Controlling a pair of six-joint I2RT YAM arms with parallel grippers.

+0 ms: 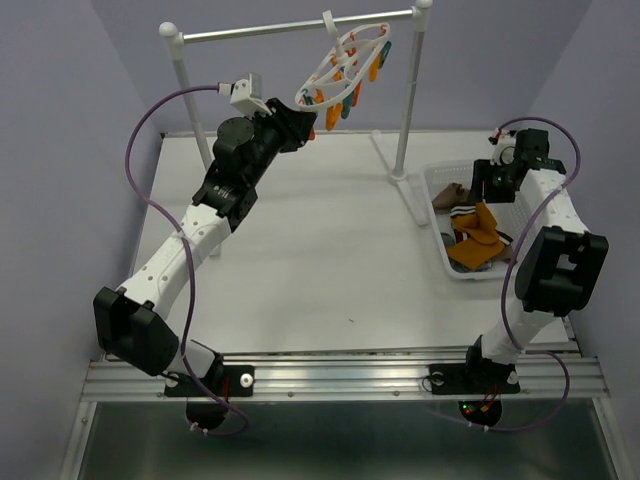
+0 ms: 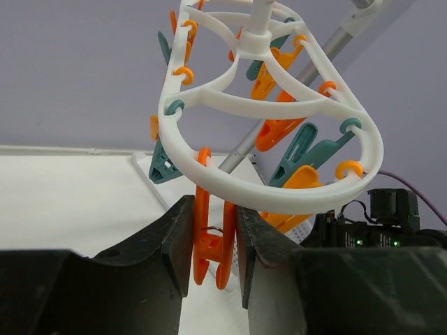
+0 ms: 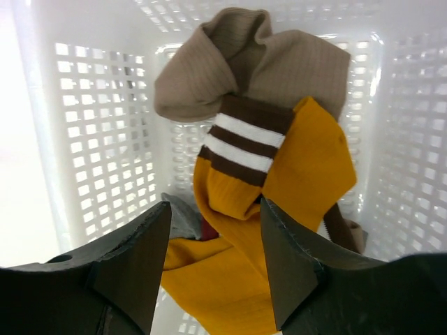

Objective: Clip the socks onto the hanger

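A white clip hanger with orange, yellow and teal clips hangs from the rack bar. My left gripper is shut on an orange clip at the hanger's ring. My right gripper stands part open above a white basket, pointing down at the socks. In the right wrist view, a mustard sock with brown and white stripes lies among more mustard cloth, a brown-grey sock and a grey piece. Nothing is seen held between the right fingers.
The white rack's bar spans the table, with an upright and foot left of the basket. The middle of the white tabletop is clear.
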